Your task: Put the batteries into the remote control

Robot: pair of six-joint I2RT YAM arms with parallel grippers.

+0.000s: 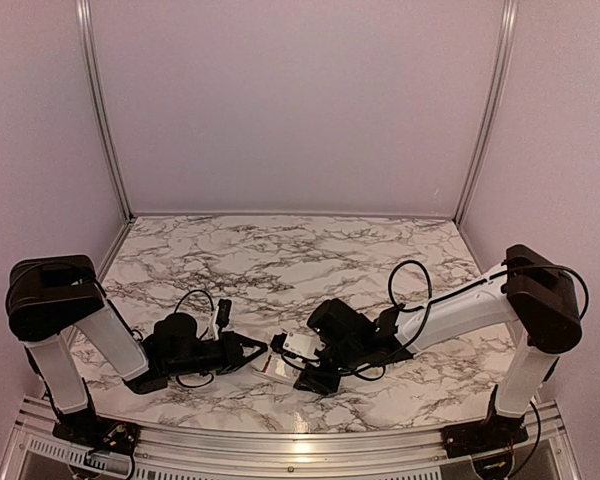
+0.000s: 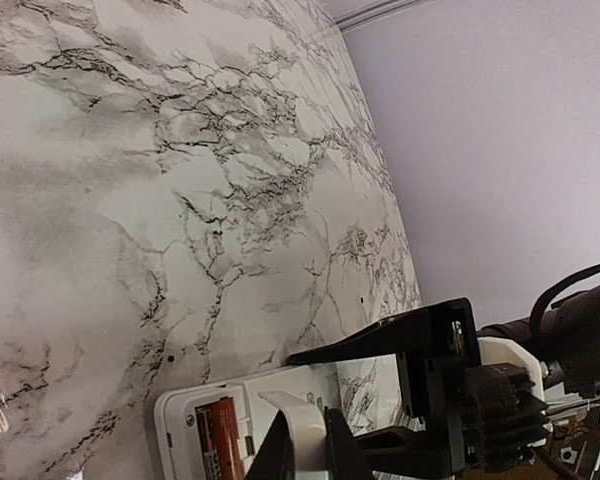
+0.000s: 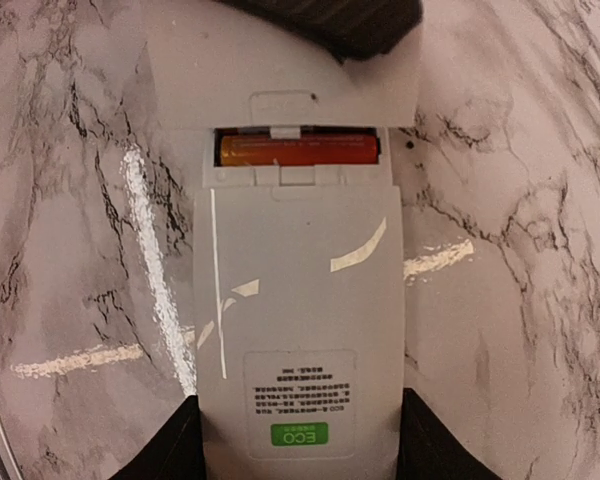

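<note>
The white remote lies back-up at the front middle of the table, its open battery bay holding an orange battery in the right wrist view. My right gripper is shut on the remote's body. My left gripper is shut on the white battery cover, held over the end of the bay; in the right wrist view this piece partly hides the batteries.
The marble table is clear behind and beside the two arms. A metal rail runs along the front edge, and white walls enclose the back and sides.
</note>
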